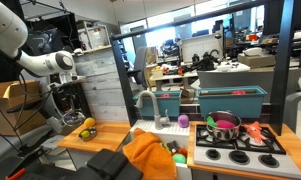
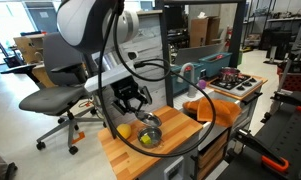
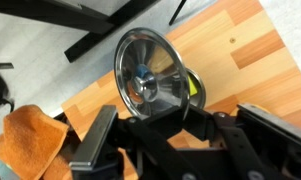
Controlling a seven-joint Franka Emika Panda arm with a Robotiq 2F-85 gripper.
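Note:
A round silver lid [image 3: 162,58] with a central knob fills the middle of the wrist view. My gripper is shut at its near rim. In exterior view 2 the lid [image 2: 147,119] hangs tilted below the gripper [image 2: 137,107], above a small metal pan [image 2: 155,133]. Part of that pan [image 3: 197,92] shows beside the lid in the wrist view, with the lid covering the rest. A yellow object [image 2: 145,140] lies in the pan. Exterior view 1 has the gripper [image 1: 62,88] at the far left, above the wooden counter [image 1: 112,133].
An orange cloth [image 1: 148,155] lies by the sink tap [image 1: 148,104]. Farther right, a pot [image 1: 223,125] stands on the stove [image 1: 245,155]. Another yellow item [image 2: 124,130] is near the pan. Bare wood lies between the pan and the cloth.

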